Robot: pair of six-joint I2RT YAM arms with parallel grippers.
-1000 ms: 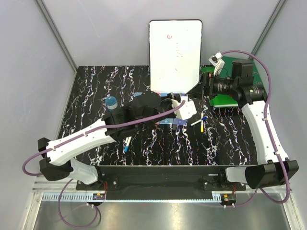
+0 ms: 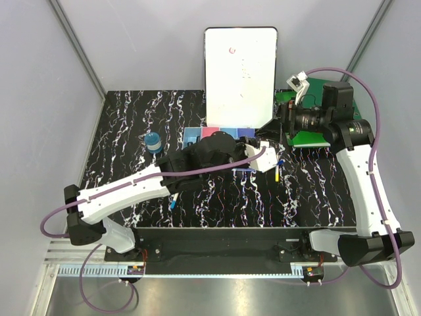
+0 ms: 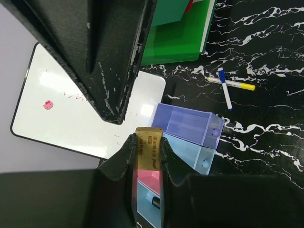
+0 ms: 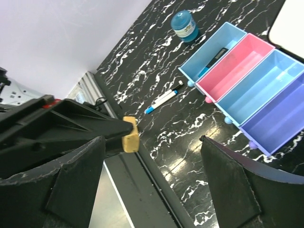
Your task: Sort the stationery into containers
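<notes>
In the left wrist view, my left gripper is shut on a small tan block (image 3: 149,151) with dark print. The right wrist view shows the block's yellowish end at the left fingertips. My right gripper stands open, its fingers apart with nothing clearly gripped. A divided organizer has a pink compartment (image 4: 233,66), light blue ones and a purple one (image 4: 280,124); a black and blue item (image 4: 213,61) lies in the end light blue one. A yellow marker (image 3: 242,85) and a blue-capped white marker (image 3: 227,95) cross on the table. Two more markers (image 4: 164,99) lie opposite.
A blue-lidded jar (image 2: 152,142) stands at the left. A whiteboard (image 2: 240,76) leans behind the organizer, and a green box (image 2: 309,139) sits at the back right. Both arms meet closely over the middle; the front table area is fairly clear.
The left arm has shifted slightly right in the top view, bringing its gripper nearer the right one. The right arm has barely moved, and the table items keep their places.
</notes>
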